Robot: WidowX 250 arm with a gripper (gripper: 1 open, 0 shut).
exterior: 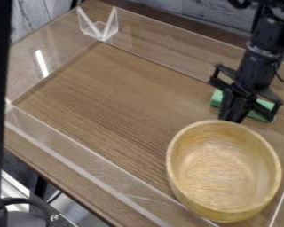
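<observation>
My gripper (237,110) is low at the right side, at the back rim of a large pale yellow bowl and in front of a green block (262,112) that lies on the wooden floor. The gripper looks shut; whether anything is between its fingertips is hard to tell, as they are dark and blurred in front of the block.
A clear plastic holder (99,27) stands at the back left. The middle and left of the wooden surface (97,97) are clear. A dark object (20,213) sits at the bottom-left corner.
</observation>
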